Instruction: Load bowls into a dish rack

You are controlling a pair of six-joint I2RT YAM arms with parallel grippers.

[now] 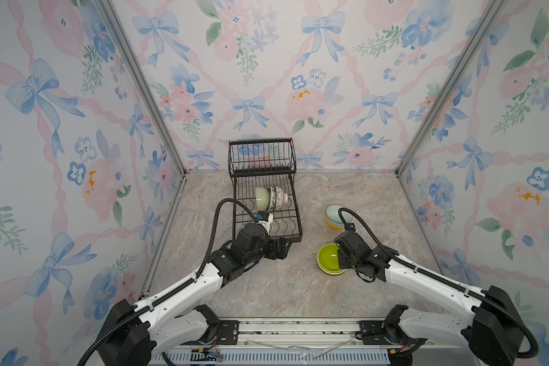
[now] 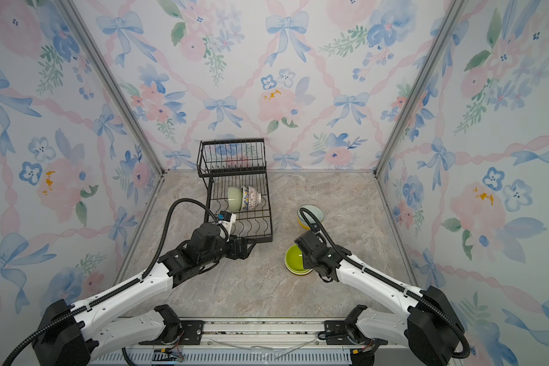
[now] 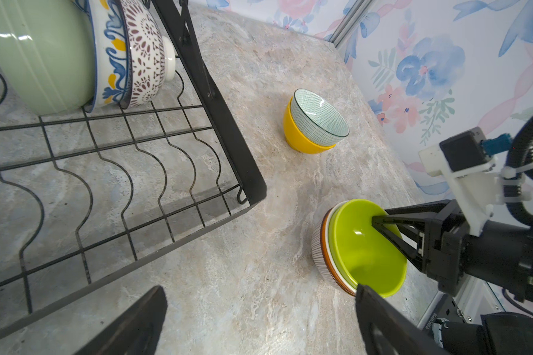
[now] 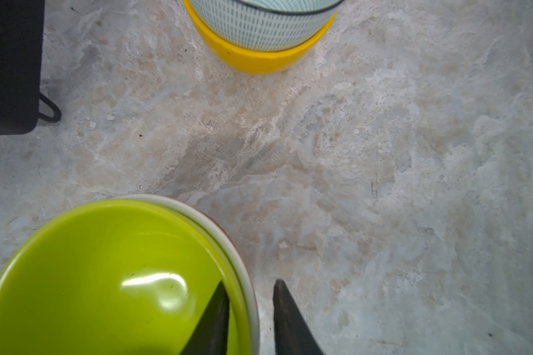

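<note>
A green bowl (image 3: pixel 361 248) nests in white bowls at the front right of the table. My right gripper is part open at its right rim, one finger inside the green bowl, one outside. The black dish rack (image 3: pixel 242 177) holds a sage bowl (image 3: pixel 41 59) and patterned bowls (image 3: pixel 139 53) on their sides. My left gripper stands open over the rack's front, with nothing between its fingers. A pale blue patterned bowl (image 3: pixel 319 115) sits in a yellow bowl (image 3: pixel 299 139) behind the green stack.
The rack's front slots are empty. Bare marble table (image 1: pixel 366 189) surrounds the stacks, and patterned walls close in the back and sides. The rack's upper basket (image 1: pixel 262 152) is empty.
</note>
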